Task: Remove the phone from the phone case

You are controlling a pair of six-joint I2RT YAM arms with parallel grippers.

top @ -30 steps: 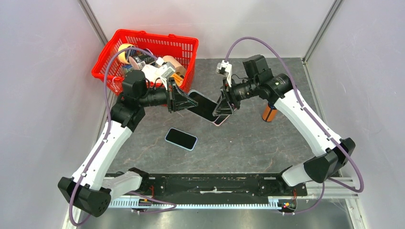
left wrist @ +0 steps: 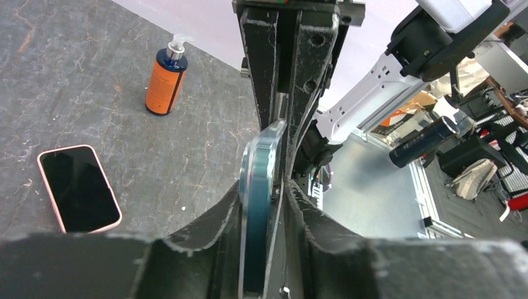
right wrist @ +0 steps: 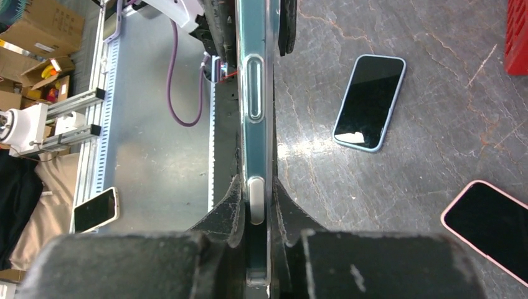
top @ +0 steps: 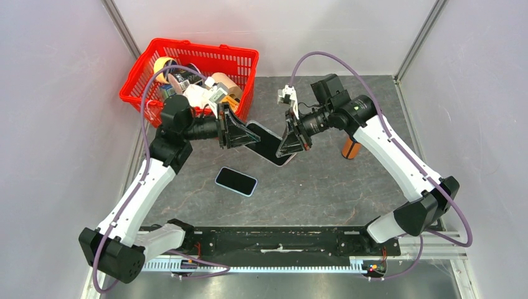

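Note:
A phone in a clear case with teal sides (top: 266,143) is held up between the two arms, screen upward in the top view, edge-on in both wrist views (left wrist: 255,224) (right wrist: 252,149). My right gripper (top: 283,149) is shut on it. My left gripper (top: 252,138) is at its other end, with the phone between its fingers; whether these grip it tightly I cannot tell. Whether phone and case have parted at all is not clear.
A blue-cased phone (top: 235,181) and a pink-cased phone (left wrist: 78,187) lie on the grey table. A red basket (top: 149,62) full of items stands at back left, an orange bottle (top: 350,147) at right.
The held phone and both grippers have shifted slightly toward the front in the top view; the pink phone beneath is now more covered.

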